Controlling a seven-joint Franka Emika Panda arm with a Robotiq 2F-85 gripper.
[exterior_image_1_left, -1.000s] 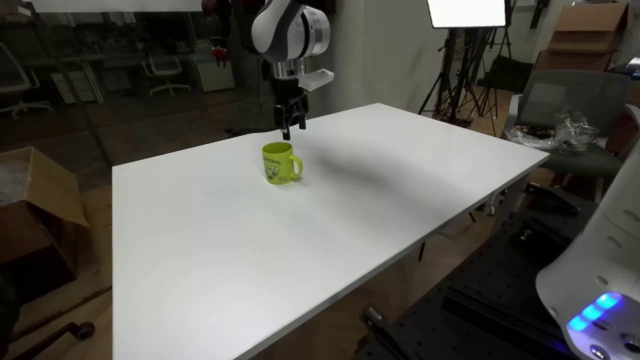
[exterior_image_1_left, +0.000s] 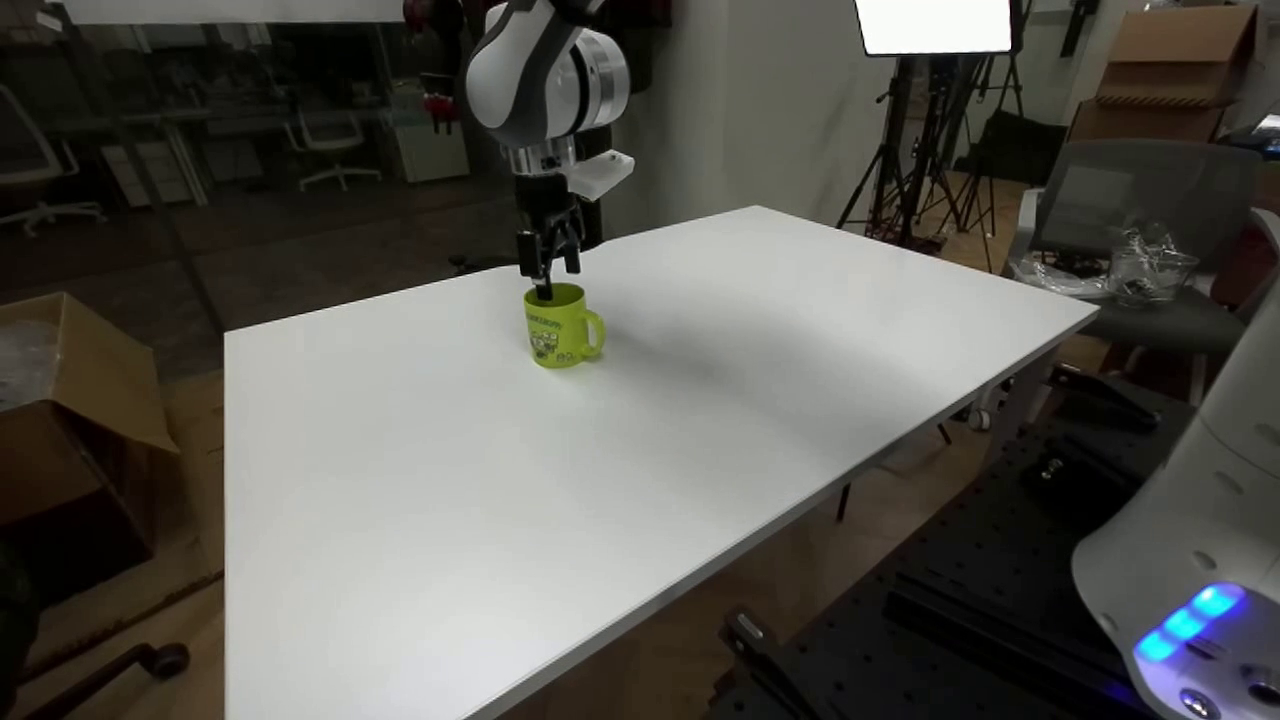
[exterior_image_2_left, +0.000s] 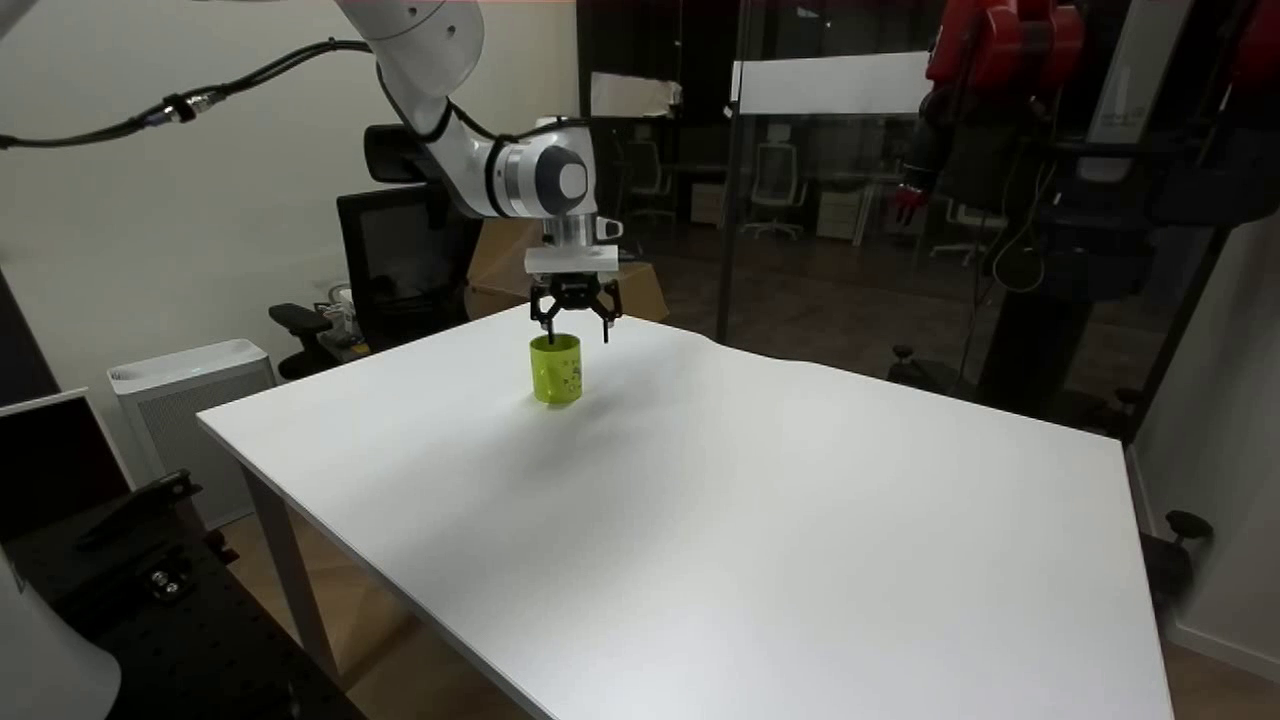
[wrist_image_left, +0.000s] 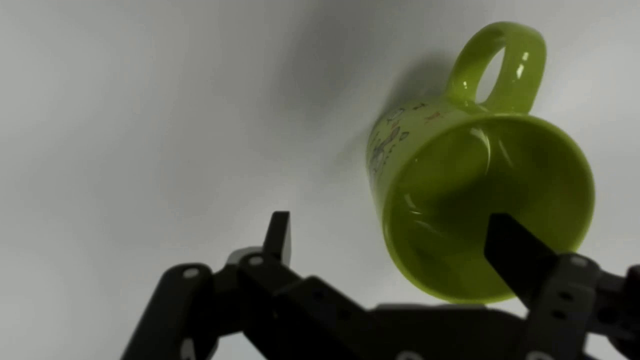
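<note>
An upright green-yellow mug (exterior_image_1_left: 554, 337) with printed figures on its side stands on the white table near the far edge. Its handle (wrist_image_left: 520, 72) points to the right in exterior view 1 and toward the top of the wrist view. My gripper (exterior_image_2_left: 578, 340) is open and points down at the mug's mouth. In the wrist view, one black finger (wrist_image_left: 510, 243) overlaps the mug's opening and the other finger (wrist_image_left: 277, 235) lies outside the wall, so the near rim runs between them. How deep the first fingertip sits, I cannot tell.
Apart from the mug, the white table (exterior_image_1_left: 480, 504) is bare, with wide free room toward the front and both sides. My arm's white base (exterior_image_1_left: 1200, 576) stands beyond the table's right front edge.
My gripper has come down and moved left in exterior view 1, from above and behind the mug to its mouth. The mug has stayed in place.
</note>
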